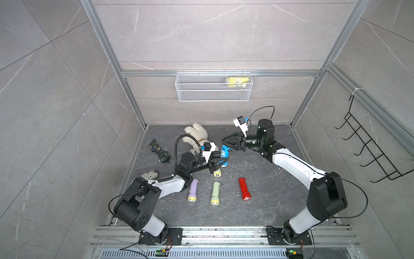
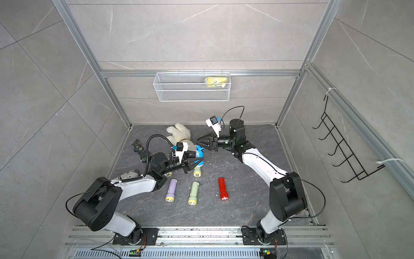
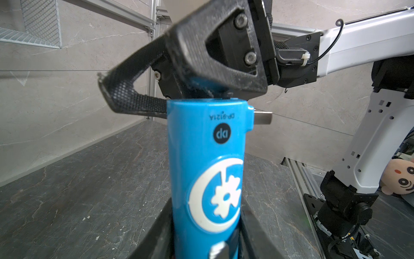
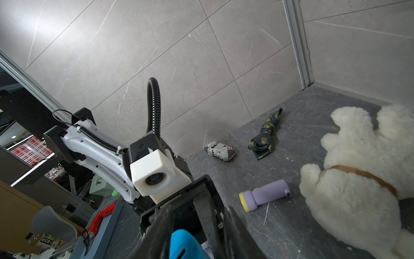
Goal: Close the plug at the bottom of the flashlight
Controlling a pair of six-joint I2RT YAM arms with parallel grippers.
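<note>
A blue flashlight stands upright in the air with its bottom end up, and my left gripper is shut on its body. The white emblem faces the left wrist camera. At the top end of the flashlight, my right gripper comes in from the right. Its dark fingers lie close over that end, and a grey tab sticks out at its side. In the right wrist view the blue end shows low between my right gripper's fingers, which stand apart. Whether they touch it I cannot tell.
Below lie a purple flashlight, a green one and a red one. Behind my left arm sits a white plush toy. A patterned cloth item rests at the left. The right side of the table is clear.
</note>
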